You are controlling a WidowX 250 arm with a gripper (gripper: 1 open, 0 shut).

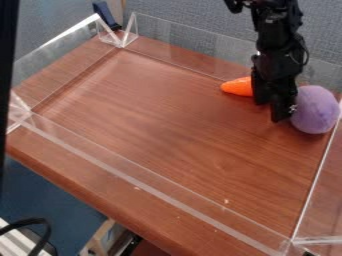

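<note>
The black gripper [278, 100] points down at the right rear of the wooden table, between an orange carrot-like object [238, 87] on its left and a round purple object [315, 110] on its right. Its fingers are low, close to or touching both objects. Whether it is open or shut, or holds anything, is hard to tell from this view; part of the orange object is hidden behind it.
Clear plastic walls [160, 190] edge the wooden table [147, 130]. The middle and left of the surface are empty. A blue-handled item [104, 14] sits outside the back left corner.
</note>
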